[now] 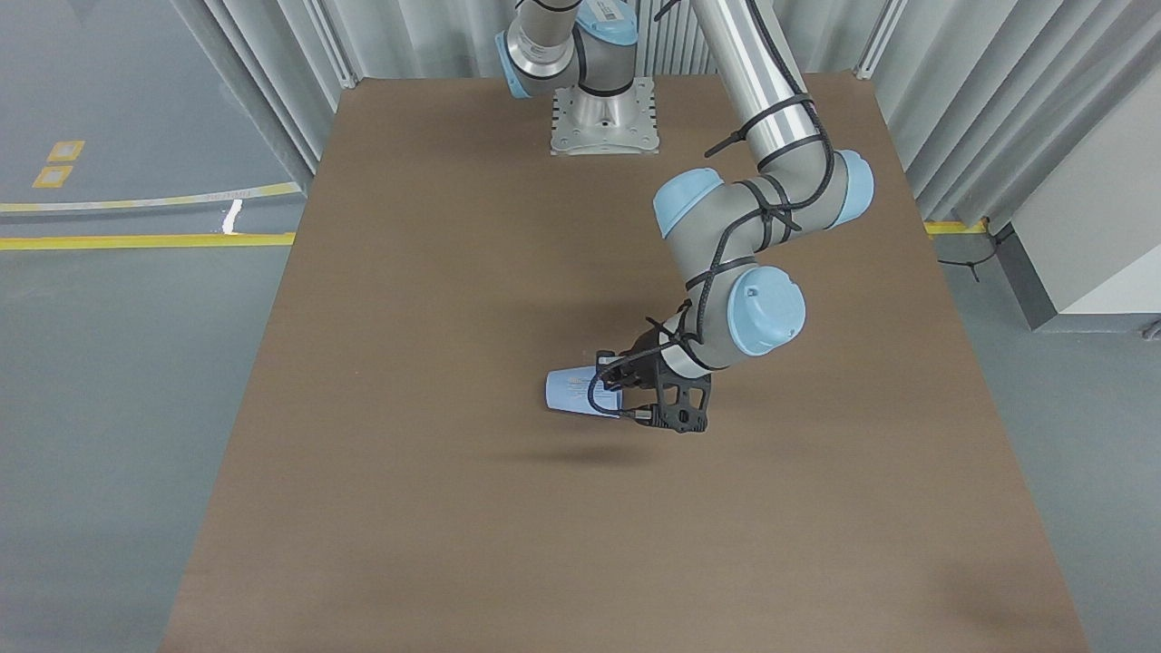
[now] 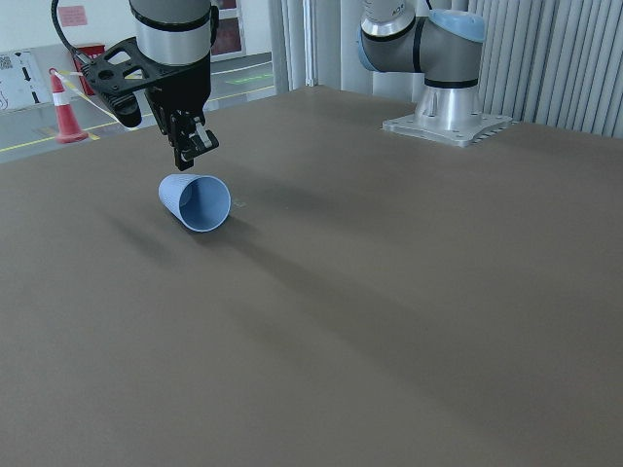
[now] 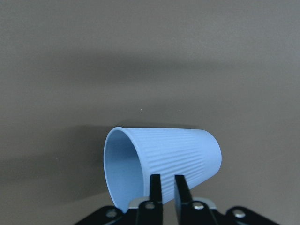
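A light blue ribbed cup [image 1: 571, 390] [image 2: 196, 202] [image 3: 179, 157] lies on its side on the brown table [image 1: 435, 490], its opening toward the camera in the left view. My black gripper [image 2: 192, 156] is above it, and in the wrist view its two fingertips sit over the cup's lower side, a narrow gap between them. My gripper holds nothing; in the left view it is above the cup, apart from it.
My arm's base [image 1: 604, 131] [image 2: 448, 126] stands at the back of the table. The rest of the table is bare, with wide free room in front and to the left. Curtains hang behind.
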